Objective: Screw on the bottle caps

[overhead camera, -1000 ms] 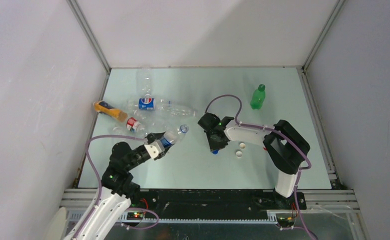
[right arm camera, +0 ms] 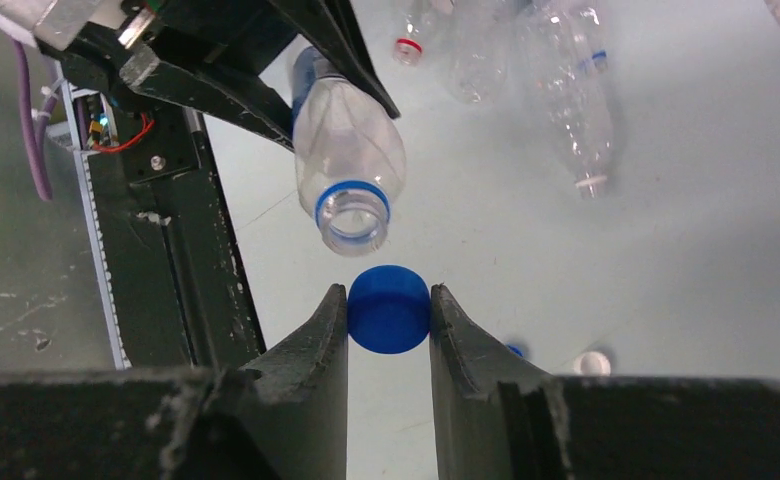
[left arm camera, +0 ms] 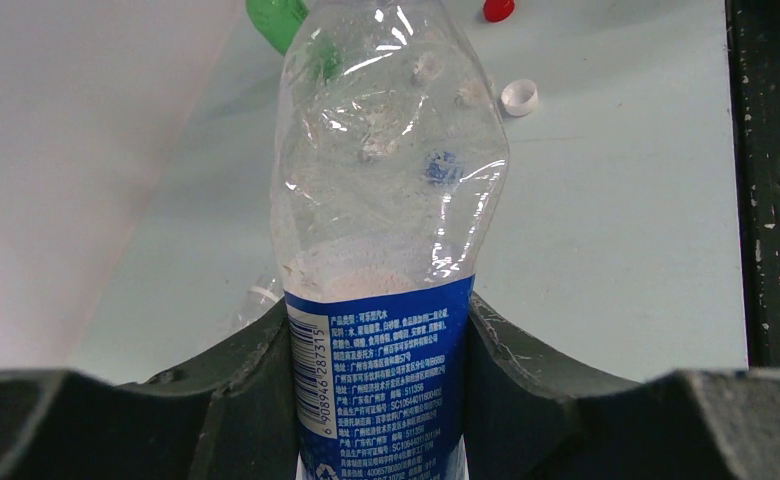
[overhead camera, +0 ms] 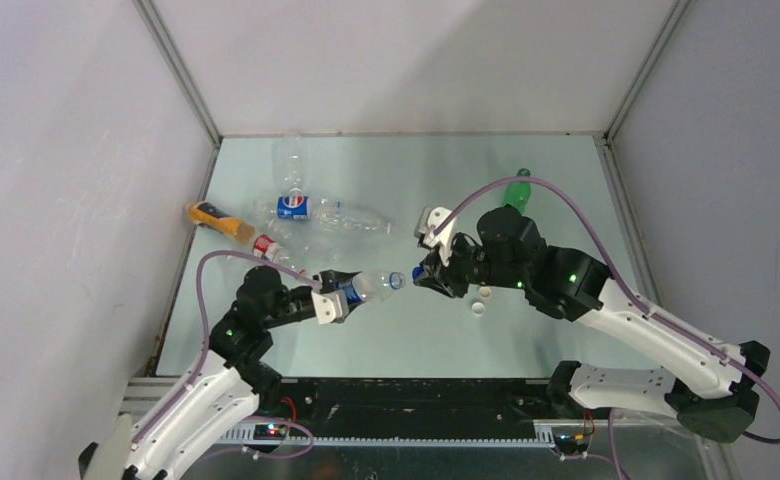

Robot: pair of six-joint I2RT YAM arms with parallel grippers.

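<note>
My left gripper [overhead camera: 338, 297] is shut on a clear bottle [overhead camera: 371, 284] with a blue label [left arm camera: 376, 385], held sideways; its open, blue-ringed mouth [right arm camera: 352, 220] faces my right gripper. That gripper is shut on a blue cap [right arm camera: 388, 305], a short distance from the mouth, raised off the table in the middle of the workspace.
Several bottles [overhead camera: 336, 218] lie at the back left, including an orange one [overhead camera: 216, 220]. A green bottle [overhead camera: 518, 190] is at the back right. Loose white caps [overhead camera: 478, 308] and a red cap [left arm camera: 499, 8] lie on the table [overhead camera: 406, 350].
My right gripper has risen from the table with the blue cap and swung to face the bottle. The left gripper has turned the bottle more level and moved it slightly rightward.
</note>
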